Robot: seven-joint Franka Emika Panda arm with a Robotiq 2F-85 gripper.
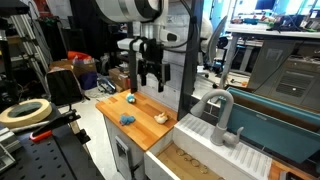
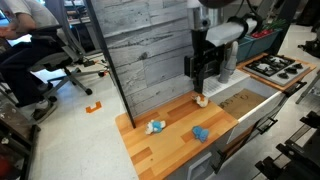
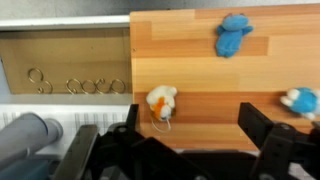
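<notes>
My gripper [image 1: 152, 84] hangs high above the wooden counter, open, with its fingers wide apart in the wrist view and nothing between them. Below it, a small white-and-orange toy [image 3: 161, 100] with a thin loop rests on the wood near the drawer side, closer to the left finger. A blue toy [image 3: 233, 35] lies apart at the top of the wrist view. Near the right edge is a white-and-blue toy [image 3: 299, 101]. The open drawer [image 2: 242, 104] beside the counter holds several small rings [image 3: 72, 86].
A grey faucet [image 1: 214, 103] rises over the white ribbed drainboard [image 1: 241, 152] beside the drawer. Behind the counter stands a grey plank wall [image 2: 150, 70]. Bare wood [image 3: 210, 70] lies between the toys.
</notes>
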